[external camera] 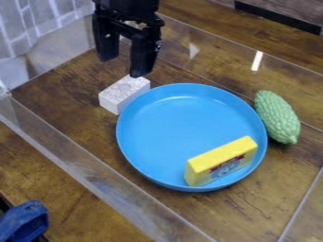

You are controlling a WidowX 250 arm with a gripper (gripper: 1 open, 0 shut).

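The dark robot gripper [127,43] hangs from the top left, above and behind a white block [124,93]. Whether its fingers are open or shut is unclear. The white block lies on the wooden surface against the left rim of a blue plate [177,128]. A yellow box [221,159] with a printed side rests on the plate's lower right part.
A green corn-like object [275,117] lies right of the plate. A blue object [23,223] is at the bottom left corner. Clear plastic walls border the wooden surface [70,90], which has free room left of the white block.
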